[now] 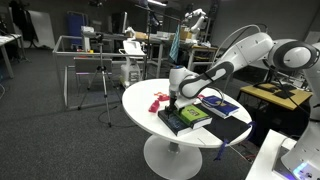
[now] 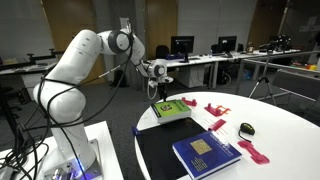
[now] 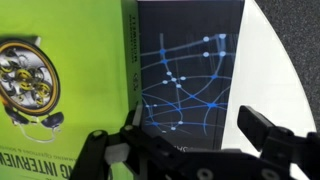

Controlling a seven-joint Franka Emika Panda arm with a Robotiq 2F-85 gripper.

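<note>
A green book [image 3: 60,90] with a wheel-like picture on its cover fills the left of the wrist view. To its right shows a dark book [image 3: 190,70] with a blue network pattern. In exterior view 1 the green book [image 1: 197,113] lies on top of the dark book [image 1: 178,124], leaving part of the dark cover bare. My gripper is open, fingers spread across the dark cover, one beside the green book's edge and the other near the dark book's outer edge. Nothing is visibly held. From exterior view 2 the gripper [image 2: 159,92] points down over the far end of the stack.
A blue book [image 2: 206,151] lies apart from the stack, close to a black mat [image 2: 160,154]. Several red items [image 2: 252,152] and a small dark-and-green object [image 2: 246,130] are scattered over the white round table [image 2: 285,145]. Bare tabletop lies between them.
</note>
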